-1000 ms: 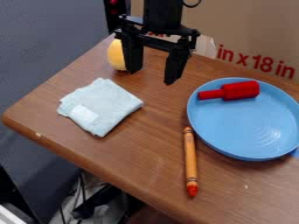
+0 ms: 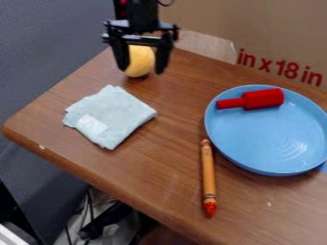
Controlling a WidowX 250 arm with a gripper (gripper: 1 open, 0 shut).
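My black gripper is at the top centre, its fingers apart over a round yellow object at the back of the wooden table, with nothing seen held. A folded pale blue cloth lies at left. A blue plate on the right holds a red cylindrical object with a handle. An orange crayon with a red tip lies left of the plate.
The wooden table has free room at its centre. Its left edge drops to a dark area with cables. A cardboard piece stands at the back.
My gripper has moved back and to the left, from above the middle of the table to over the yellow object. The objects on the table have not visibly moved.
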